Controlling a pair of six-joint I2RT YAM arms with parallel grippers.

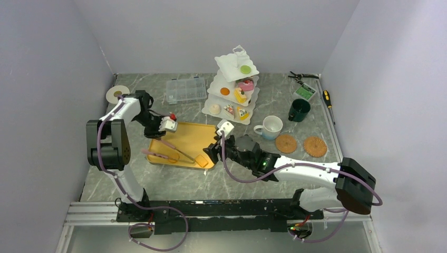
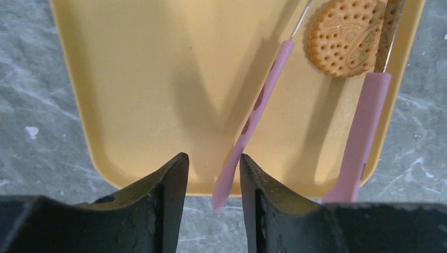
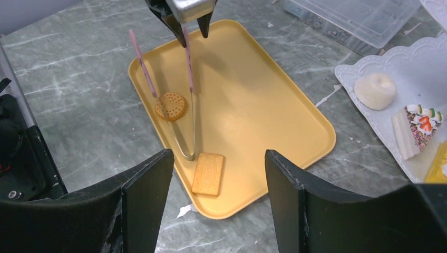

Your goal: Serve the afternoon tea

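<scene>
A yellow tray [image 1: 192, 136] at left-centre holds one pair of pink-ended tongs, a round biscuit [image 2: 345, 39] and a rectangular biscuit [image 3: 207, 174]. My left gripper is part open over the tray's rim, a pink handle [image 2: 269, 79] right at its fingertips, not clearly held. My right gripper stands open at the tray's right side, nothing between its fingers. A tiered white stand [image 1: 211, 100] at the back holds cakes and sweets.
A clear plastic box [image 1: 185, 89] lies behind the tray. Mugs [image 1: 272, 125] and round coasters [image 1: 315, 146] stand on the right, with pliers and a screwdriver near the edge.
</scene>
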